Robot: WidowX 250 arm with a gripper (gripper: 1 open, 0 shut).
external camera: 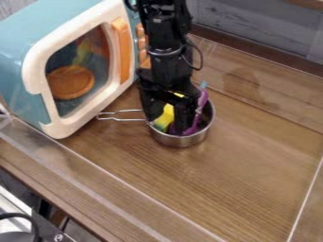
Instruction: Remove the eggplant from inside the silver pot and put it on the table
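Observation:
The silver pot (180, 141) stands on the wooden table, its wire handle pointing left. Inside it leans the purple eggplant (194, 128), on the right side, partly covered by the gripper. A yellow item (164, 117) with a greenish tip shares the pot on the left. My black gripper (177, 121) points down into the pot, its fingers spread and reaching among the contents. Nothing is held. The lower fingertips are dark and partly hidden against the pot and the eggplant.
A blue and white toy oven (57, 57) with an orange door edge fills the left, close to the pot handle (121, 114). The wooden table (259, 142) is bare to the right and in front. A wall (259, 24) runs behind.

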